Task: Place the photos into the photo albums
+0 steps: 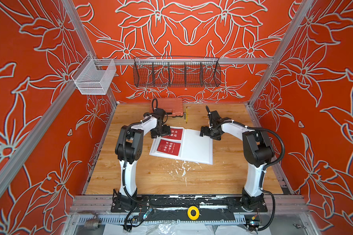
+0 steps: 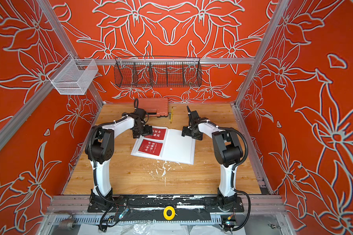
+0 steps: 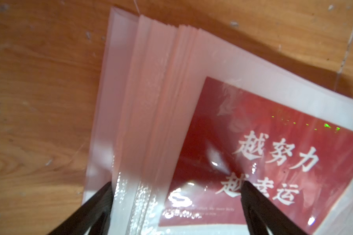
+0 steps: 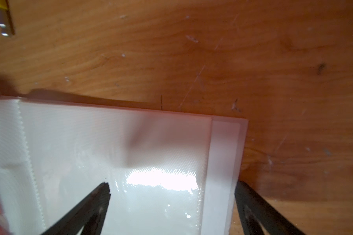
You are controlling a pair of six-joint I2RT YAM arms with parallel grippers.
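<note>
An open album (image 1: 196, 145) lies at table centre. Its left page shows two red cards with white lettering, the upper (image 3: 258, 117) under clear film, the lower (image 1: 167, 147) nearer the front. The right page (image 4: 117, 145) is blank. My left gripper is over the album's upper-left part, fingers apart, one at the stacked page edges, one over the upper card. My right gripper stands open at the blank page's upper right, one finger by its outer edge.
A red case (image 1: 168, 102) lies at the back, a yellow-handled tool (image 1: 186, 114) beside it. White scraps lie in front of the album. Wire baskets hang on the frame above. Table sides are clear.
</note>
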